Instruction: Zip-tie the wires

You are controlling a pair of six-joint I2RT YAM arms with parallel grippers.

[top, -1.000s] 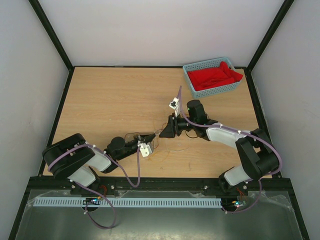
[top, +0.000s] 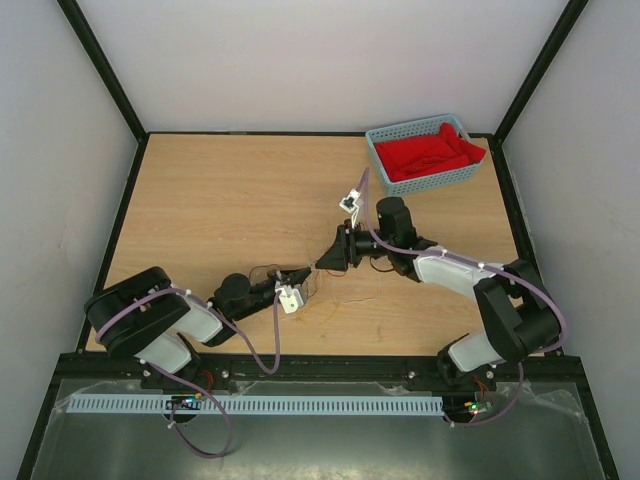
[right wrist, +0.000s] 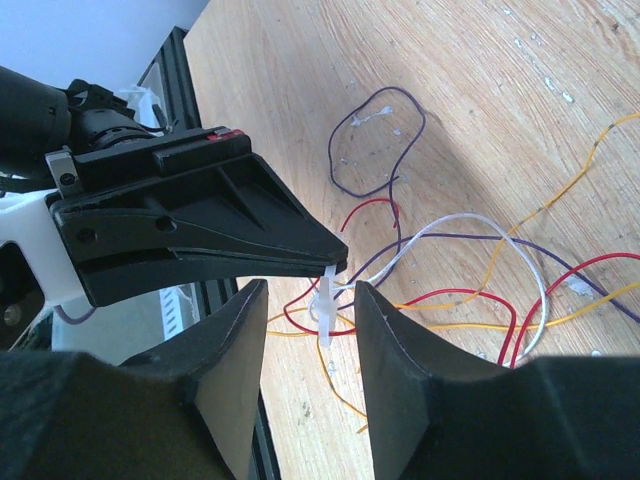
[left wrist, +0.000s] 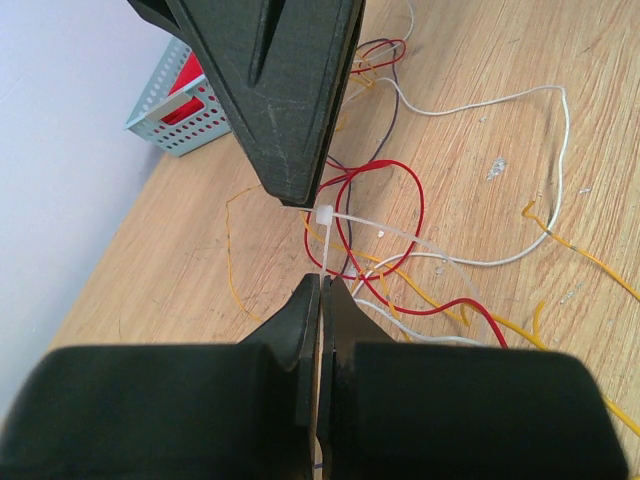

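My left gripper [top: 308, 272] is shut on a thin white zip tie [left wrist: 325, 240], which rises from between its fingertips to a small square head just under a finger of my right gripper [top: 330, 262]. In the right wrist view the right gripper stands open, with the tie's white end between and beyond its fingertips, close to the left gripper's tip. Red [left wrist: 420, 210], yellow [left wrist: 230, 260], white [left wrist: 565, 130] and dark purple [right wrist: 420, 125] wires lie loosely looped on the table beneath both grippers.
A blue basket [top: 390, 135] with red cloth [top: 425, 152] sits at the table's back right. The back left of the wooden table [top: 220, 190] is clear. Dark frame edges and walls border the table.
My right arm has shifted slightly over the last second, while staying close to the left gripper's tip. The left arm looks unmoved.
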